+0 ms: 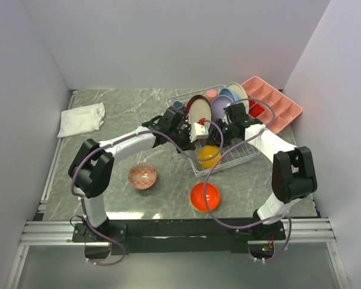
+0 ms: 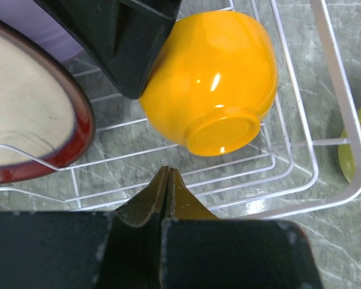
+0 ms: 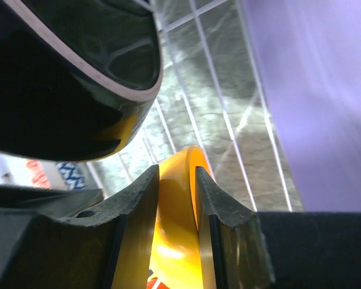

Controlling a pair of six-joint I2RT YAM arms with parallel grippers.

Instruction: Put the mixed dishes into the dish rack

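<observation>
In the white wire rack (image 1: 240,155), the yellow bowl (image 1: 208,155) lies on its side, its base toward the left wrist camera. My left gripper is shut, nothing between its fingers, over the rack wires just below that bowl (image 2: 210,78). My right gripper is at the bowl's rim (image 3: 183,180), with the rim showing between its fingers; whether they grip it is unclear. A red-rimmed plate (image 1: 199,110), a purple plate (image 1: 219,106) and other dishes stand at the rack's back.
An orange bowl (image 1: 204,197) sits on the counter in front of the rack, a patterned bowl (image 1: 142,176) to the left. A pink divided tray (image 1: 281,108) is at back right, a folded cloth (image 1: 81,120) at left. The left counter is mostly clear.
</observation>
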